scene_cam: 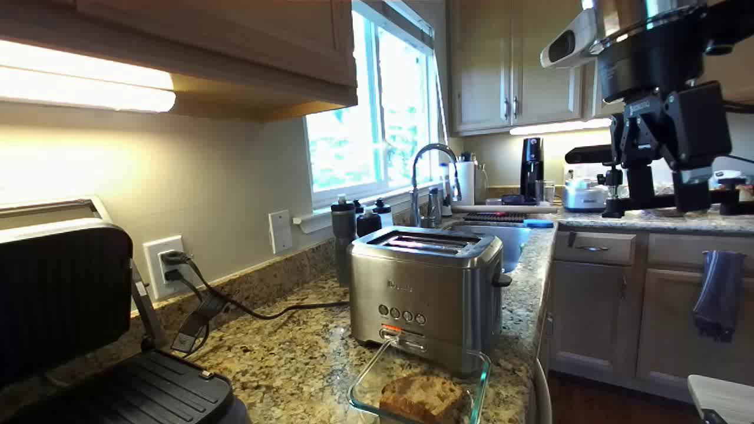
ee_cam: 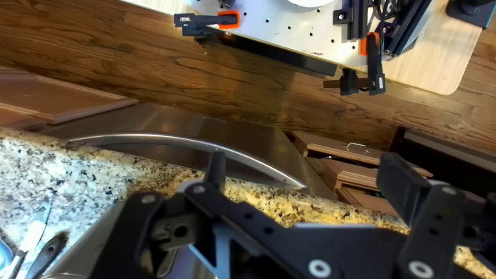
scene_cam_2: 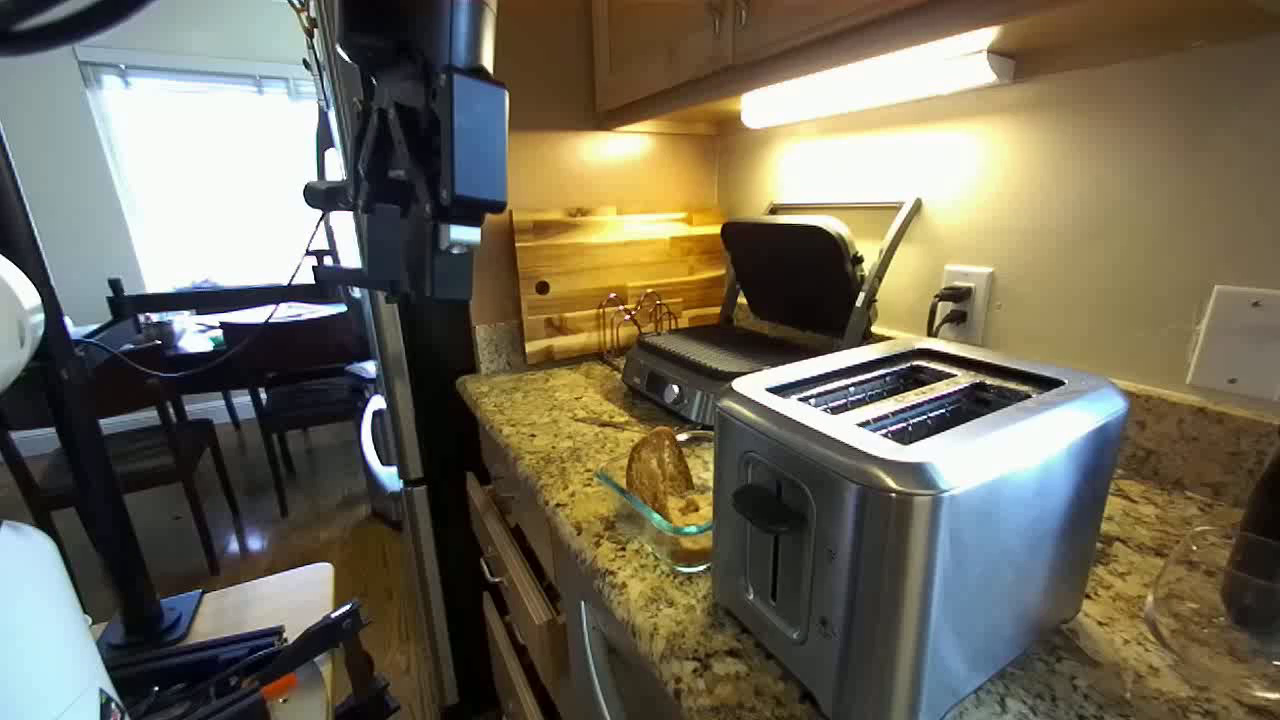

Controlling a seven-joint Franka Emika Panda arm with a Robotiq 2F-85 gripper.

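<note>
My gripper is open, its two fingers wide apart with nothing between them. It hangs pointing down, high above the counter's front edge, as exterior view 1 shows with the gripper (scene_cam: 664, 194) at the upper right. In exterior view 2 the gripper (scene_cam_2: 417, 270) is at the upper left, well clear of the counter items. A steel toaster (scene_cam: 417, 304) stands on the granite counter; its two slots (scene_cam_2: 918, 396) show no bread sticking out. Beside it is a clear glass dish (scene_cam: 486, 385) with brown bread (scene_cam: 420, 396). One bread slice (scene_cam_2: 657, 472) leans upright there.
An open contact grill (scene_cam_2: 786, 288) stands behind the dish, its lid raised. Dark bottles (scene_cam: 344, 233) and a sink with a tall faucet (scene_cam: 452, 169) lie beyond the toaster. A drawer (scene_cam_2: 522, 546) stands partly open below the counter.
</note>
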